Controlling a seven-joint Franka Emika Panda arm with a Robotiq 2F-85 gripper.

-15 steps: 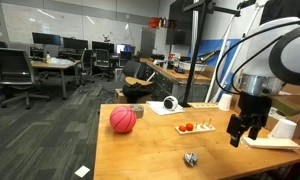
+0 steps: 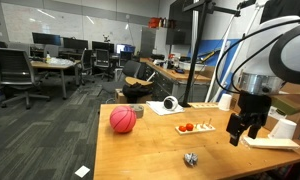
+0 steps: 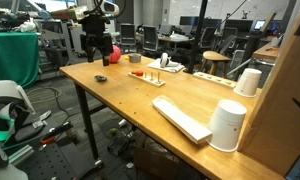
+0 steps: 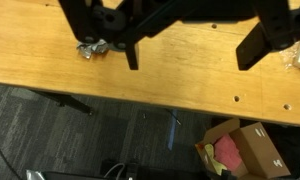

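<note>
My gripper (image 2: 244,134) hangs above the right part of the wooden table, its two fingers spread apart. From the wrist view, only bare wood shows between the fingertips of the gripper. A small crumpled silver object (image 2: 191,158) lies on the table near its front edge. In the wrist view, this silver object (image 4: 93,48) is outside the fingers, left of the left finger. Farther off on the table rests a pinkish-red ball (image 2: 123,119). A wooden board with red balls and pegs (image 2: 196,128) sits toward the back.
A long white box (image 3: 182,119) and white tubs (image 3: 228,125) occupy one end of the table (image 3: 132,96). A grey round container (image 3: 135,58) stands near the far edge. On the floor is a cardboard box (image 4: 255,150). Bare tabletop surrounds the silver object.
</note>
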